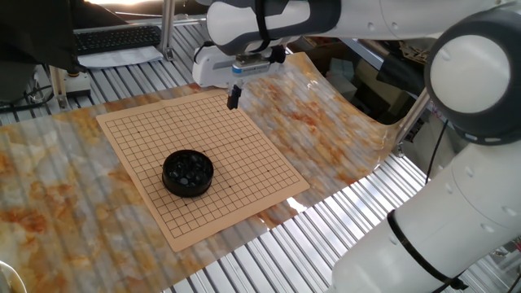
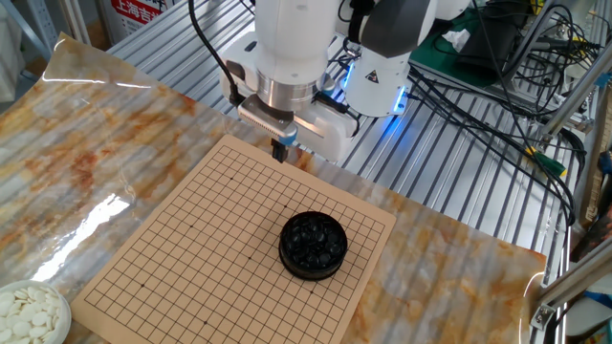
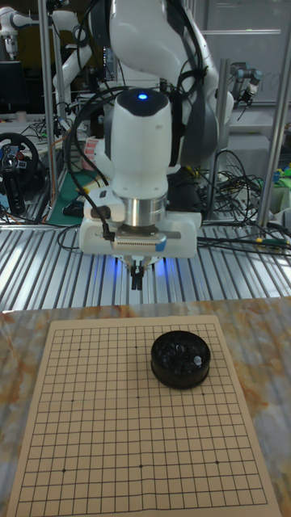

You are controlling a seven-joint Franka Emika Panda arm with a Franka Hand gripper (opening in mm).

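Note:
Black stones fill a round black bowl (image 1: 188,173), which stands upright on the tan grid board (image 1: 148,197). In exterior view 3 the bowl (image 3: 180,359) is on the robot's side of the board, right of centre. Above the board's edge nearest the robot hangs my gripper (image 3: 137,287), pointing down and well apart from the bowl. Its two dark fingers (image 3: 133,277) stand close together, with nothing visible between them. Exterior view 2 shows the gripper (image 2: 278,159) to the upper left of the bowl (image 2: 313,247).
A bowl of white stones (image 2: 32,313) sits beside the board, cut off by the picture's edge. The marbled sheet (image 1: 61,179) around the board is mostly clear. Slatted metal (image 2: 488,182) with cables runs along the robot's side.

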